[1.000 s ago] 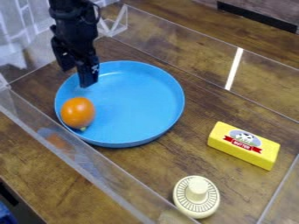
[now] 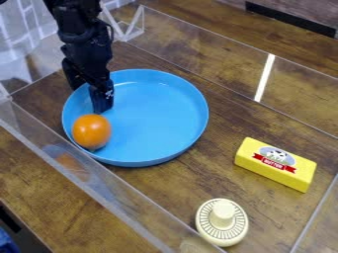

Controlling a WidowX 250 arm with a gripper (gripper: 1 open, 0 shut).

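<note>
A blue plate [image 2: 152, 119] lies at the centre-left on the wooden surface, with an orange ball-like object [image 2: 93, 131] on its lower left part. My black gripper [image 2: 93, 97] reaches down from the top left to the plate's upper left rim, just above the orange object. Its fingers are dark and small in view; they appear apart, with nothing visible held.
A yellow box [image 2: 275, 164] lies at the right, and a white round knobbed object [image 2: 222, 221] sits at the bottom right. A clear plastic wall runs along the lower left. The upper right of the wooden surface is free.
My gripper has moved lower, toward the plate's left side and the orange object. The orange object looks very slightly shifted since a second ago.
</note>
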